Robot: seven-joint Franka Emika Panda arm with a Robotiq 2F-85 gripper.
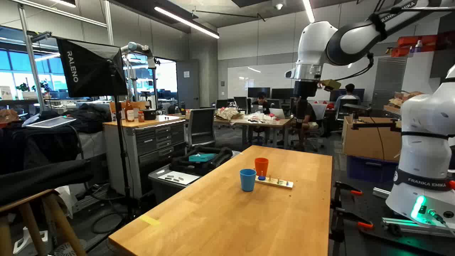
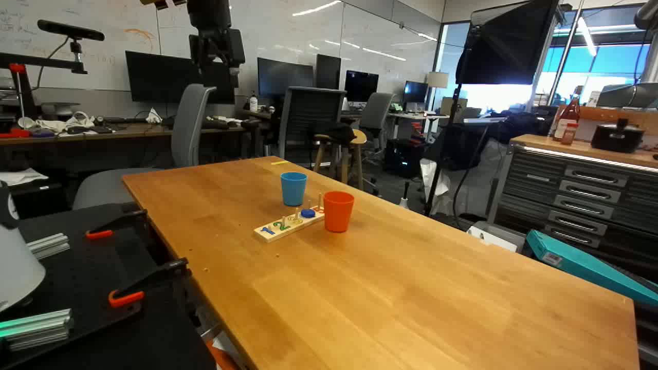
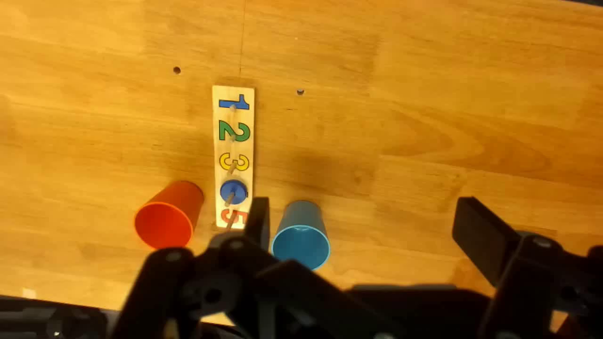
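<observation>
My gripper is open high above the table, its fingers wide apart and nothing between them. In the wrist view a wooden peg board (image 3: pixel 234 121) with painted numbers lies flat; a blue disc (image 3: pixel 241 192) sits on the peg at its fourth place, covering that number. The other pegs look bare. An orange cup (image 3: pixel 183 198) stands upright on one side of the board, and a blue cup (image 3: pixel 305 212) stands upright on the other. Exterior view 2 also shows the blue cup (image 2: pixel 293 188), the orange cup (image 2: pixel 339 212) and the board (image 2: pixel 277 230) close together.
The wooden table (image 2: pixel 395 296) is otherwise clear, with wide free room around the cups. Clamps with orange tips (image 1: pixel 362 224) line its edge by the robot base. A softbox lamp (image 1: pixel 91 68) and a drawer cabinet (image 1: pixel 158 143) stand beyond the far side.
</observation>
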